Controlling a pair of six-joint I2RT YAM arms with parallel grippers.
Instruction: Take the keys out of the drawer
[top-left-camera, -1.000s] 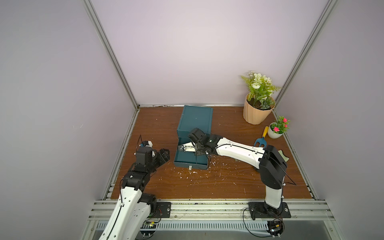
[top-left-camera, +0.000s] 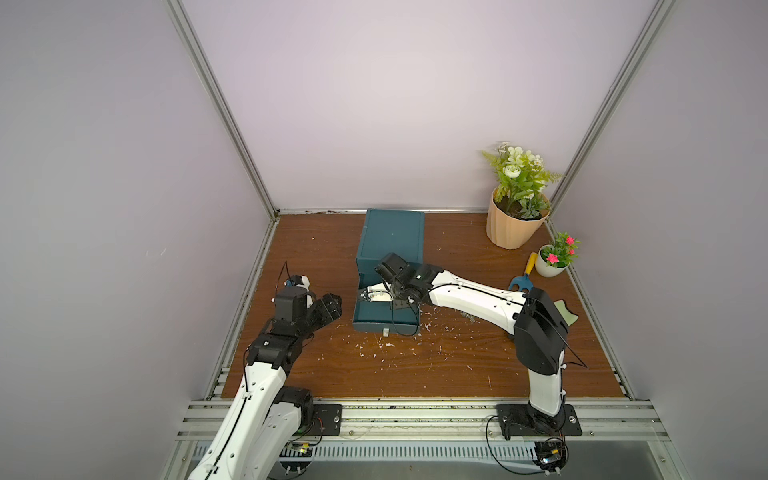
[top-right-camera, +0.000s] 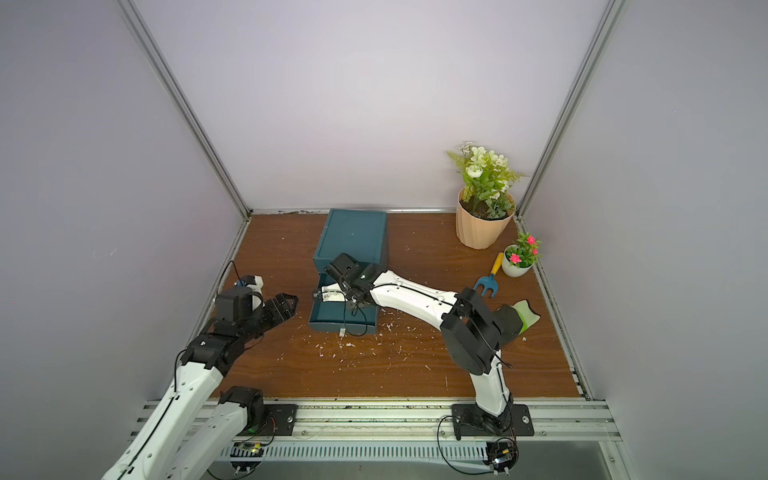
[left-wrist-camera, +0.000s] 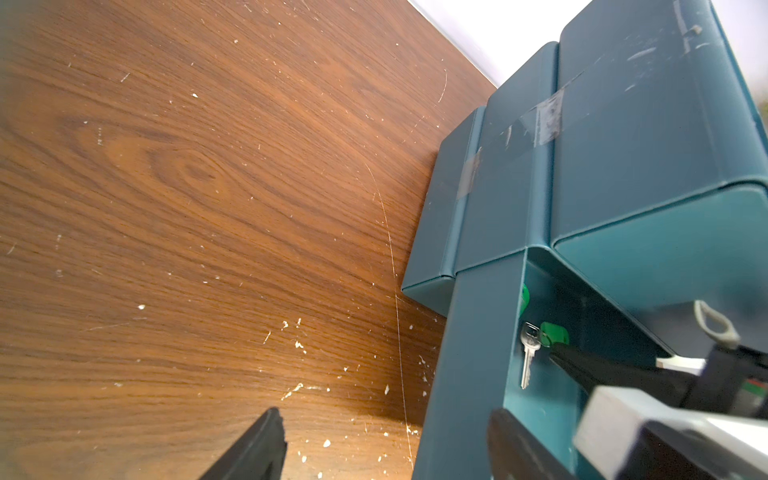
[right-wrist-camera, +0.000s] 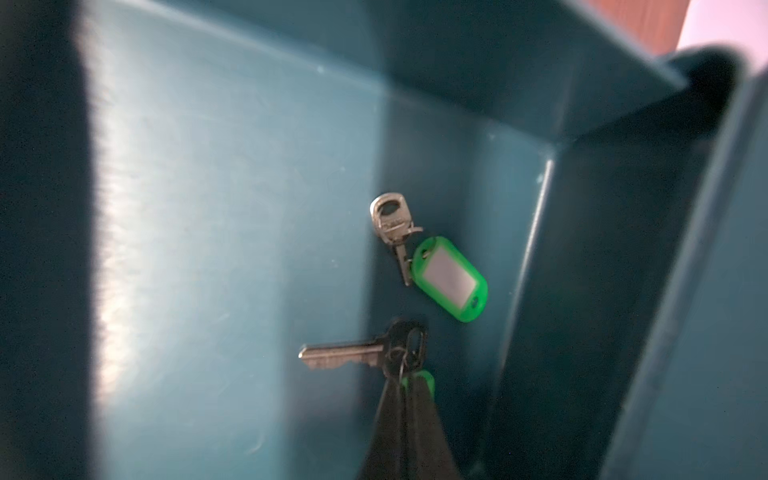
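Inside the pulled-out teal drawer lie two keys with green tags. One key has its green tag flat beside it, apart from my fingers. A darker-headed key lies just ahead of my right gripper, whose tips are together with nothing between them. That key's tag is mostly hidden behind the fingers. In the left wrist view, a silver key and green tag show near the right arm's dark fingertip. My left gripper stands open and empty, left of the drawer.
The teal cabinet stands behind the drawer. Farther right are a large flowerpot, a small pink-flowered pot, a hand fork and a pale glove-like item. Bare table lies around the drawer's front, with scattered bits.
In the teal drawer, my right gripper just closed its fingers at the darker-headed key without getting hold of it.
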